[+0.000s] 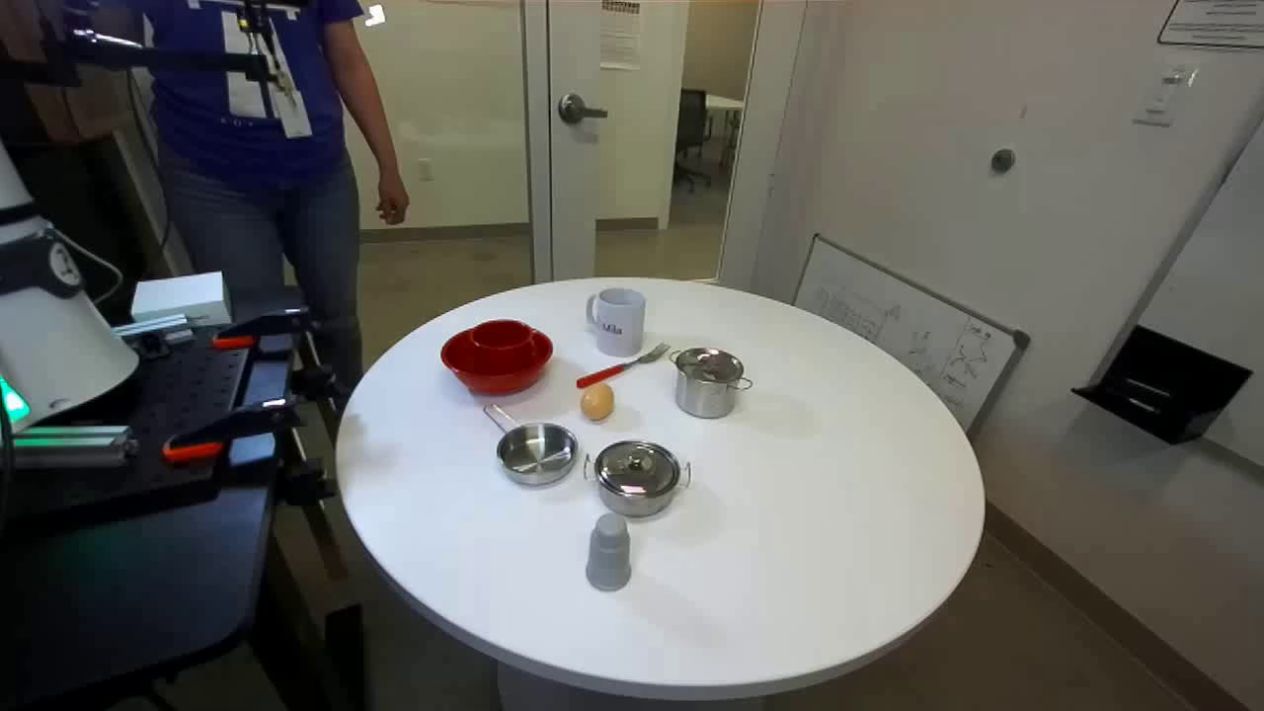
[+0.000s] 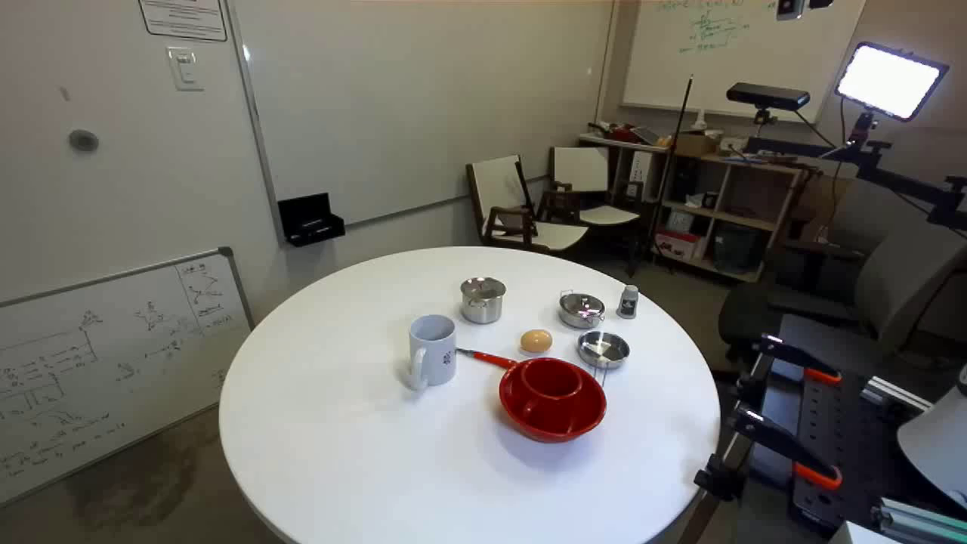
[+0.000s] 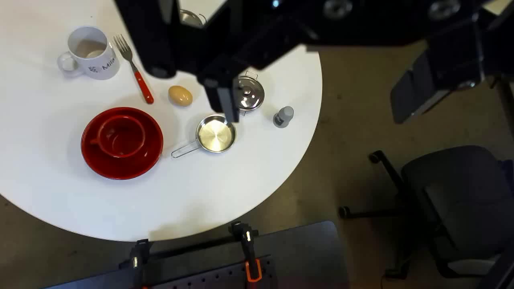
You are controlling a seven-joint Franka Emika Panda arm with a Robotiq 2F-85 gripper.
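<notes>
In the wrist view my gripper hangs high over the table, open, its dark fingers wide apart with nothing between them. Below lie a red bowl (image 3: 103,166) with a red cup (image 3: 121,137) inside, a white mug (image 3: 94,53), and a fork (image 3: 143,87) with a red handle. A brown egg (image 3: 180,96) rests near a small steel pan (image 3: 215,135). One lidded pot (image 3: 251,93) is partly covered by a finger. A grey shaker (image 3: 283,116) stands by the table edge. The taller lidded pot (image 1: 708,383) is mostly hidden in the wrist view.
The round white table (image 1: 818,510) is bare on its right side in exterior view 1. Black clamps (image 1: 237,429) hold the robot's mount at the left. A person (image 1: 255,154) stands behind that mount. Chairs (image 2: 535,222) are beyond the table.
</notes>
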